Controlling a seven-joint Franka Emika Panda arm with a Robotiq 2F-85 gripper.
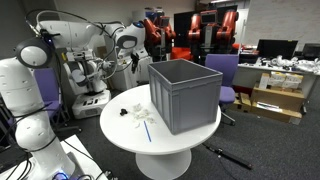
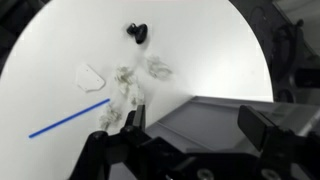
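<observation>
My gripper stands open, with nothing between its fingers. It hangs high over the table, left of the tall grey box (image 1: 186, 102) in the exterior view. In the wrist view, the box's rim and wall (image 2: 215, 118) pass beneath the fingers. On the white round table lie a blue stick (image 2: 68, 118), a flat white piece (image 2: 90, 78), pale crumpled scraps (image 2: 125, 82) and a small black object (image 2: 137, 32), all well below the fingers. The box's inside is mostly hidden.
The box covers much of the right half of the white table. A purple chair (image 1: 222, 68) stands behind it. Cardboard boxes (image 1: 277, 103) sit at the back right. Bare tabletop shows around the small items.
</observation>
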